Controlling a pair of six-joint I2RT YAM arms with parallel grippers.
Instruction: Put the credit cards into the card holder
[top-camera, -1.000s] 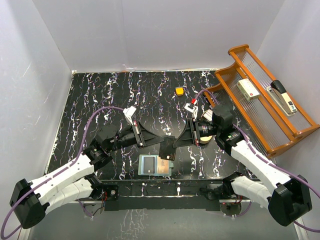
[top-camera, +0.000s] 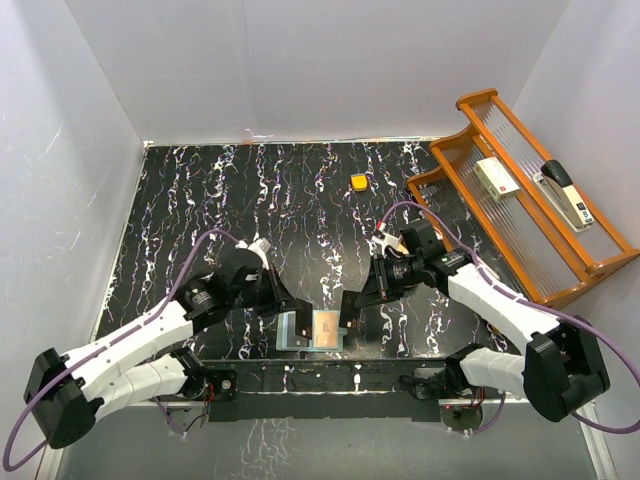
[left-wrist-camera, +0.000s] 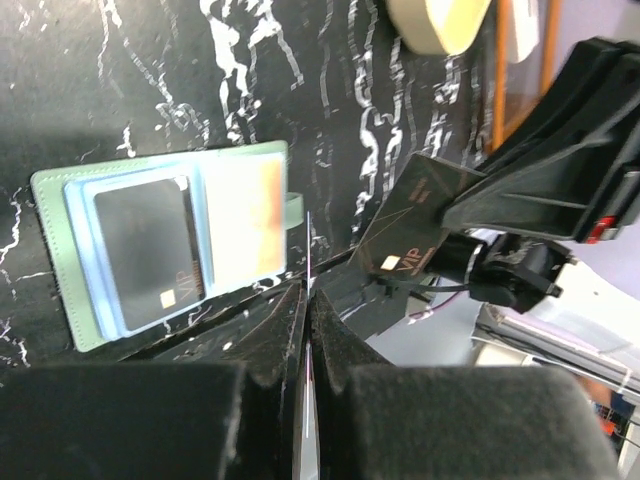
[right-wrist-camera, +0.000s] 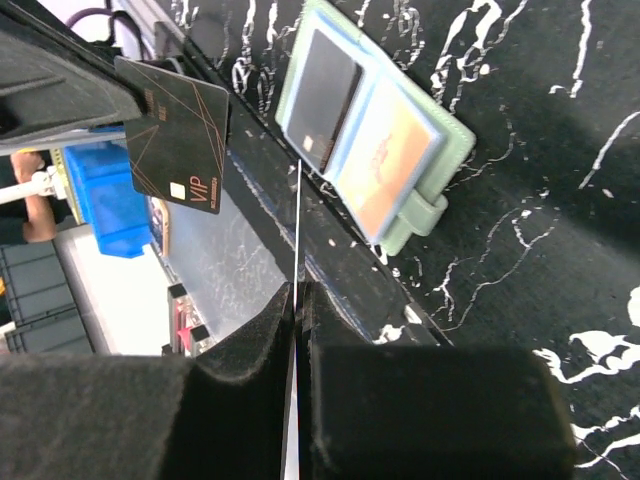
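On the dark marbled table the green card holder (top-camera: 291, 346) lies open. One dark card (left-wrist-camera: 150, 245) sits in its pale-blue pocket, and its other side has a peach-coloured face (left-wrist-camera: 245, 220). My left gripper (top-camera: 293, 303), in the top view, hangs over the holder, shut on a black card (right-wrist-camera: 180, 135). To the right is my right gripper (top-camera: 362, 299), likewise shut on a black VIP card (left-wrist-camera: 412, 220). Each wrist view shows its own card edge-on as a thin line from the fingertips. Both held cards are apart from each other.
A wooden shelf unit (top-camera: 540, 215) stands at the right with a white box (top-camera: 496, 178) on it. Toward the back lies a yellow item (top-camera: 359, 183). A round cream-coloured object (left-wrist-camera: 435, 22) stands near the right arm. Much of the back and left table is bare.
A second ago both grippers met at overlapping cards above the holder. They have since separated, each with a card. The left one moved left and toward the holder, the right one slightly right.
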